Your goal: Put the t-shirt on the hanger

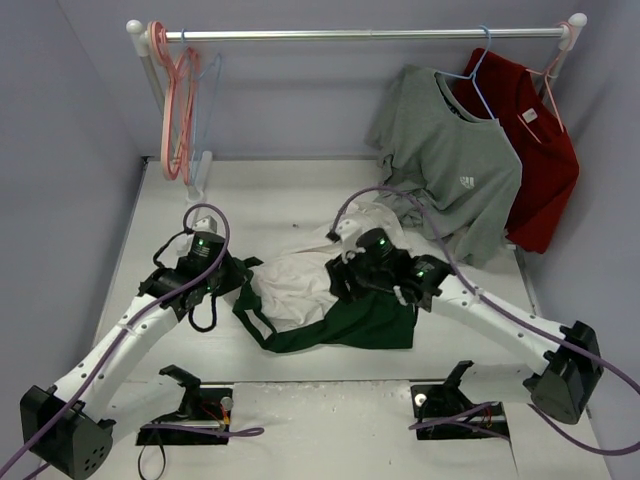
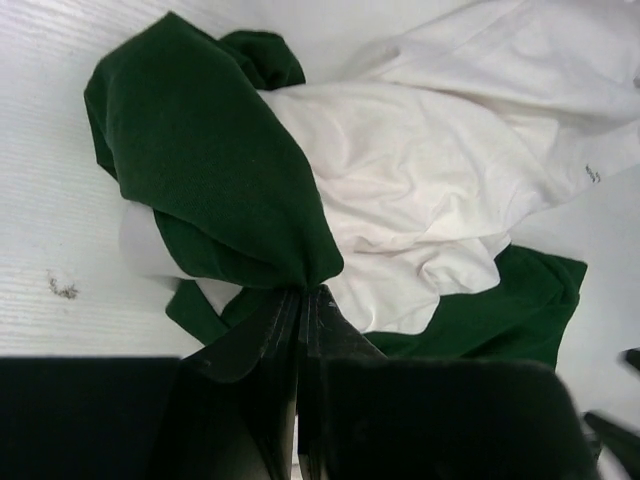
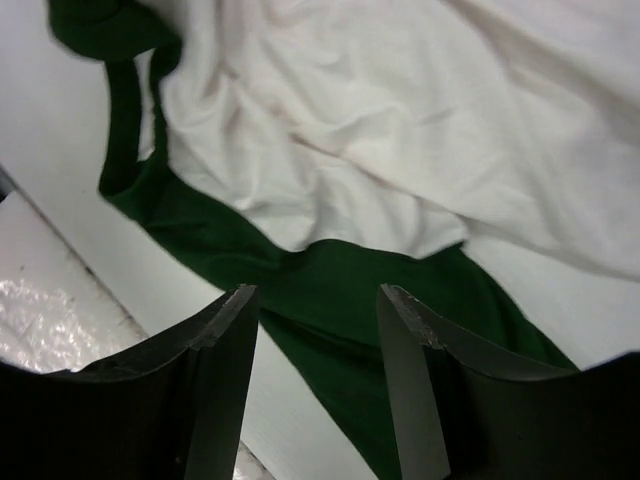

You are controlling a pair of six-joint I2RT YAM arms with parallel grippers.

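The green and white t-shirt lies crumpled across the middle of the table. My left gripper is shut on a fold of its green cloth at the shirt's left end. Above the shirt's right part, my right gripper stands open, its fingers apart over the green cloth with nothing gripped. Pink hangers and a pale blue hanger hang empty at the left end of the rail. Part of the shirt is hidden beneath my right arm in the top view.
A metal rail spans the back. At its right end a grey shirt and a red shirt hang on hangers. Bare table shows behind the t-shirt. Purple cables loop over both arms.
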